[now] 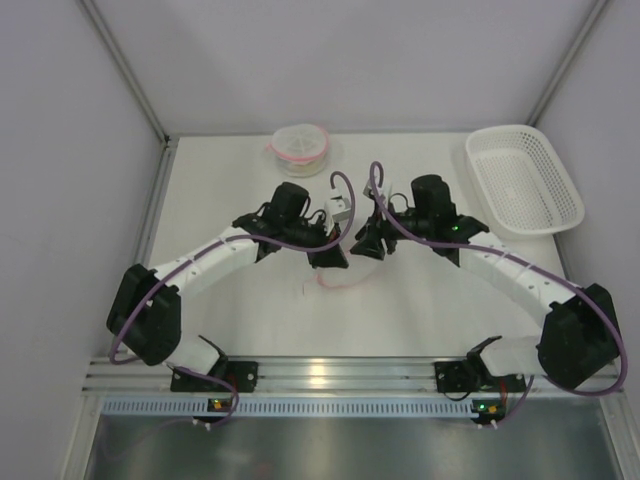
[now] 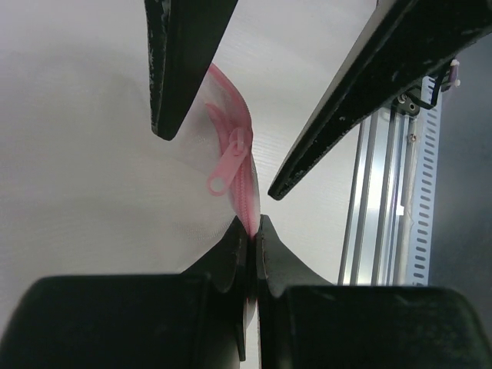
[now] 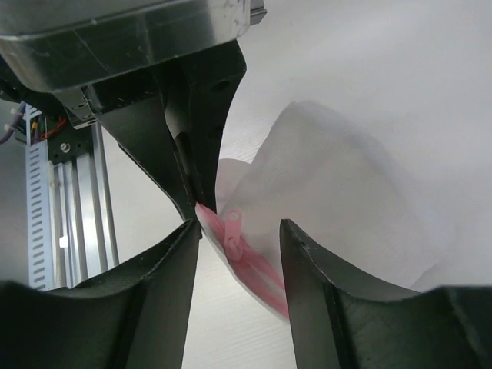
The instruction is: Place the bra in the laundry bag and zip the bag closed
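Note:
The white mesh laundry bag with pink trim lies mid-table, largely covered by both arms in the top view. My left gripper is shut on its pink zip edge, just beside the pink zipper pull. My right gripper is part open. In the right wrist view the pull stands up between its fingertips, which do not clamp it. In the left wrist view, the right fingers straddle the zip edge from above. No bra can be made out in any view.
Another round mesh bag with a pink rim rests at the back of the table. A white perforated basket occupies the back right. The table's front and left are bare, with a metal rail along the near edge.

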